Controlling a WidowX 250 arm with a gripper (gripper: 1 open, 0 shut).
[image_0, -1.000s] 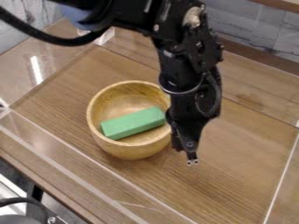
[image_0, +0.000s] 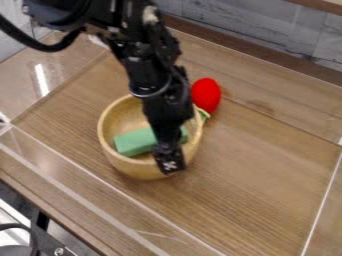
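Observation:
A wooden bowl (image_0: 144, 170) stands on the table with a green block (image_0: 136, 141) lying in it. My black gripper (image_0: 160, 158) hangs over the bowl's right part, open, its fingertips low at the block's right end and partly hiding it. Whether they touch the block is hard to tell.
A red object (image_0: 206, 94) sits behind the bowl to the right, with a small green piece below it. The wooden table (image_0: 267, 190) is clear on the right. A grey wall stands at the back, and a dark cable lies at the lower left.
My gripper has moved left from beside the bowl to over it, and the red object at the back right has come into view.

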